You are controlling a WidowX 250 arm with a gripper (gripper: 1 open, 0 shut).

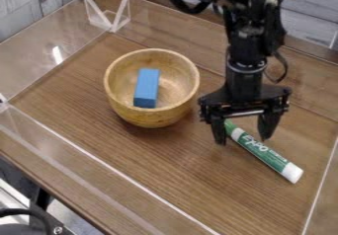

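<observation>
My black gripper (238, 120) hangs low on the right half of the camera view, open, its two fingers spread on either side over the upper end of a green-and-white tube (264, 152). The tube lies diagonally on the wooden table (145, 180), its white cap toward the lower right. Whether the fingers touch it I cannot tell.
Left of the gripper sits a wooden bowl (175, 67) with a blue block (146, 89) inside. A white wire-like object (113, 17) stands at the back left. The front and left of the table are clear.
</observation>
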